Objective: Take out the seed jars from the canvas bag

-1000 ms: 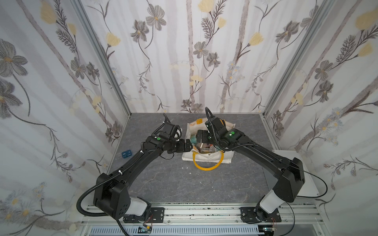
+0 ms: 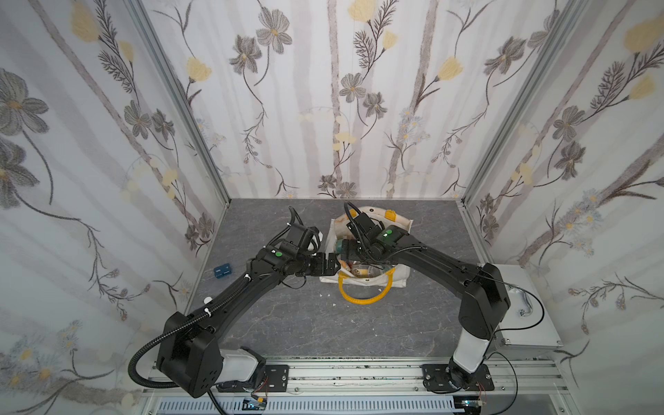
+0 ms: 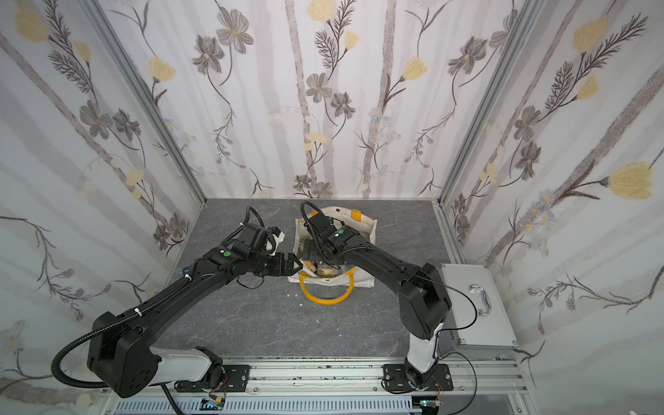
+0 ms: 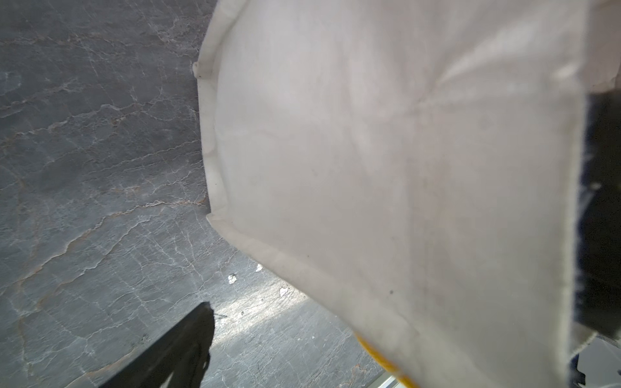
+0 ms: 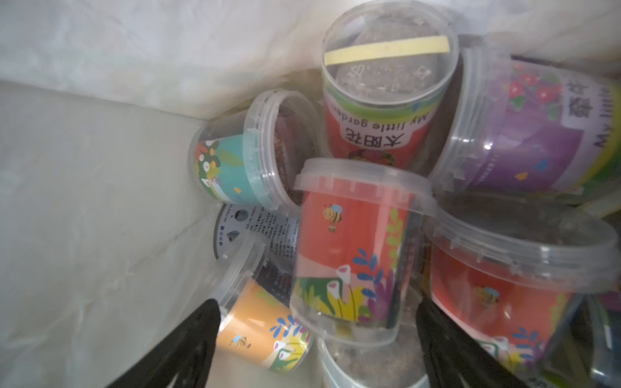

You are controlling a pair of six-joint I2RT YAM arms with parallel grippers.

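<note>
The cream canvas bag (image 2: 398,276) with yellow handles sits at the middle of the table. My left gripper (image 2: 330,263) is open at its left side, beside the pale cloth (image 4: 388,161). My right gripper is down inside the bag, its fingers apart on either side of a red seed jar (image 5: 352,252). Around it lie an orange jar (image 5: 262,326), a teal jar (image 5: 223,161), a tall red jar (image 5: 381,123), a purple jar (image 5: 530,129) and another red jar (image 5: 498,297).
A small blue object (image 2: 222,270) lies on the left of the grey table. The front of the table is clear. A white metal box (image 3: 477,311) stands at the right.
My right gripper has moved left and down into the bag over the last second. The left gripper has lowered slightly at the bag's side.
</note>
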